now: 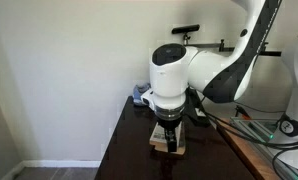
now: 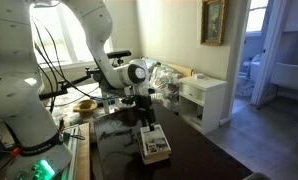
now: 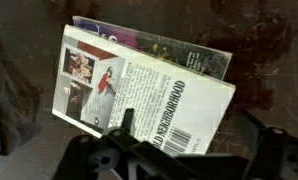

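A pale-backed book [image 3: 139, 95] with pictures, text and a barcode lies on top of a darker book [image 3: 179, 50] on the dark table. The two are turned at slightly different angles, so only a strip of the lower one shows along one side. In exterior view 2 the stack appears as a light top book [image 2: 156, 146]. My gripper is open above the books, with its fingers apart and nothing visibly held. From exterior view 1, the gripper [image 1: 170, 133] hides part of the stack. Whether the fingertips touch the top book I cannot tell.
The dark table [image 2: 204, 155] is bare on the side away from the arm's base. A grey-blue crumpled thing [image 1: 141, 93] lies at its far end in exterior view 1. A white shelf unit [image 2: 202, 100] stands beyond the table.
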